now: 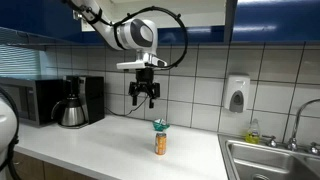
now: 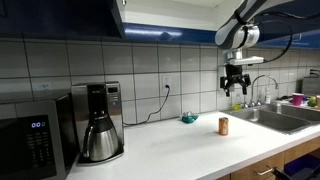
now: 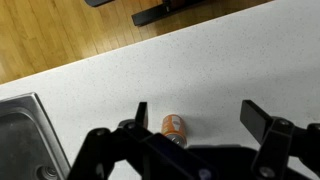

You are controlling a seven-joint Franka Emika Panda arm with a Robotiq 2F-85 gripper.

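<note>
My gripper (image 1: 143,104) hangs high over the white counter with its fingers apart. Nothing sits between the fingers in the wrist view. Below it, an orange can (image 1: 161,145) stands upright on the counter, clear of the gripper. From above, the same can (image 3: 173,127) shows near the left finger, its lower part partly hidden by the gripper body. A teal bowl-like item (image 1: 160,125) lies behind the can near the tiled wall; the second exterior view shows this teal item (image 2: 189,117) apart from the can (image 2: 223,126).
A coffee maker (image 2: 101,123) and a microwave (image 2: 36,133) stand at one end of the counter. The sink (image 1: 262,161) lies at the other, with bottles (image 1: 254,132) behind it. Most of the white countertop (image 1: 95,145) between them is bare.
</note>
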